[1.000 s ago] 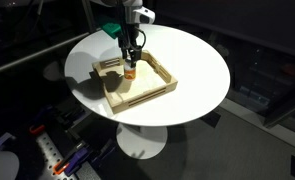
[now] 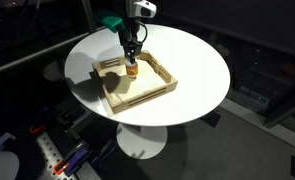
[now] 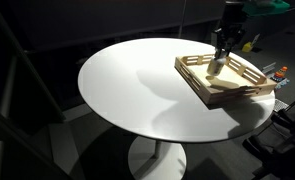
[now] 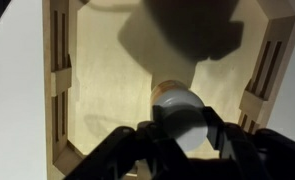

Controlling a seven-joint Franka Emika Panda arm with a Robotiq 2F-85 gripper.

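Note:
A small orange bottle (image 2: 132, 71) with a white cap (image 4: 185, 122) stands roughly upright over the floor of a shallow wooden tray (image 2: 140, 98). From above, my gripper is shut on the bottle's cap end, one finger on each side. In the second exterior view, the pale bottle (image 3: 216, 66) shows under the dark fingers, inside the tray walls. Whether its base touches the tray floor I cannot tell.
The tray's slotted walls (image 4: 61, 85) surround the bottle, and the rest of its floor looks empty. A round white table (image 3: 137, 85) carries the tray near one edge. Much of the tabletop is bare.
The arm above the bottle has shifted slightly up and to the right in the first exterior view. The bottle shows only a very slight shift, and the tray has stayed put.

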